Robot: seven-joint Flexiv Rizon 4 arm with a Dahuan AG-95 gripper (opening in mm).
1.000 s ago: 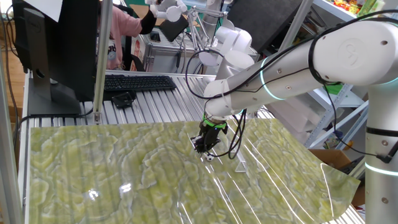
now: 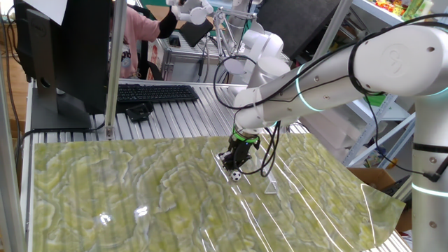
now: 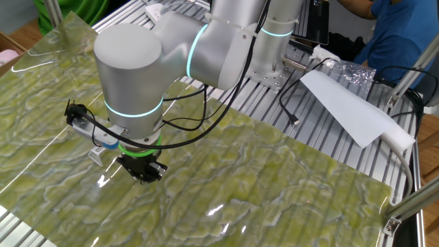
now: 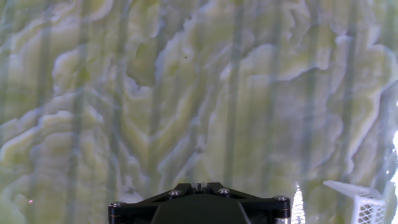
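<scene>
A small black-and-white football-patterned ball (image 2: pixel 236 176) shows just below my black gripper (image 2: pixel 232 164) in exterior view 1. Whether the two touch is unclear. From the other side, the gripper (image 3: pixel 145 173) hangs low over the marbled sheet, and the ball is out of sight there. Only the top of the gripper's black body and links enters the bottom of the wrist view; its fingertips are hidden and no ball appears. How the fingers stand cannot be made out.
A small white angled piece (image 2: pixel 271 186) stands right of the gripper, also visible as a white bracket (image 4: pixel 368 208). The green marbled sheet (image 2: pixel 140 189) is otherwise clear. Beyond it are a keyboard (image 2: pixel 157 94) and a monitor (image 2: pixel 59 70).
My gripper has shifted slightly right and up in exterior view 1, uncovering more of the ball. The ball stays in nearly the same place.
</scene>
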